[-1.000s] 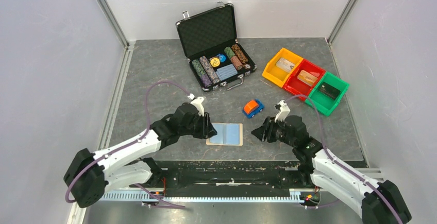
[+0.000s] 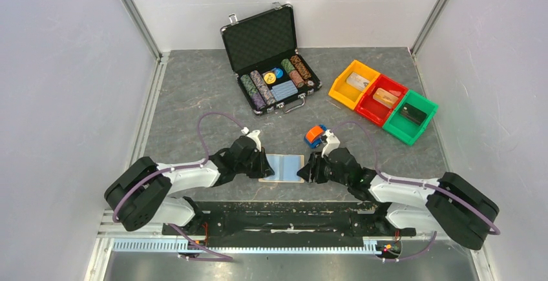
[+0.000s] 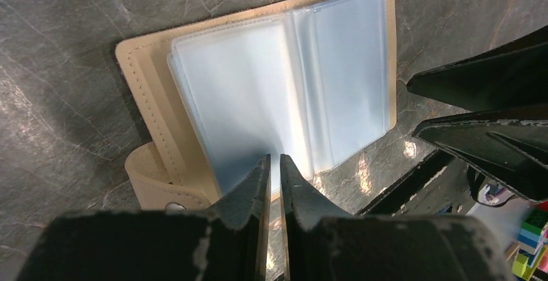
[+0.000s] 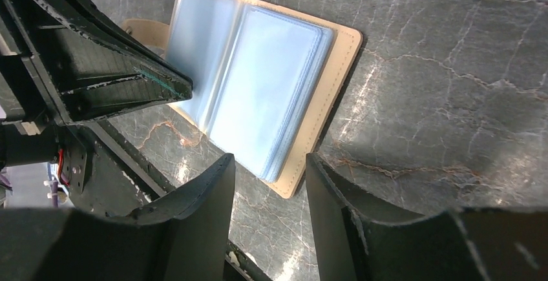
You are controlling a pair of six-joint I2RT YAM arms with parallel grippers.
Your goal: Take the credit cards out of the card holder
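Note:
The card holder (image 2: 290, 168) lies unfolded flat on the table near the front edge, tan leather with clear bluish plastic sleeves. In the left wrist view its left sleeve stack (image 3: 239, 93) and strap flap (image 3: 161, 184) are visible. At that stack's near edge, my left gripper is shut to a narrow slit; nothing can be made out between its fingertips. My right gripper is open, its fingers (image 4: 210, 190) to either side of the near corner of the right sleeve stack (image 4: 274, 93). Individual cards cannot be told apart inside the sleeves.
Behind the holder sits an orange and blue toy car (image 2: 315, 135). An open black case of poker chips (image 2: 270, 61) stands at the back, and yellow, red and green bins (image 2: 413, 124) at the back right. The left side of the table is clear.
Both arms have closed in on the card holder: the left gripper moved slightly right, and the right gripper moved left to the holder's right edge. The holder has not visibly moved.

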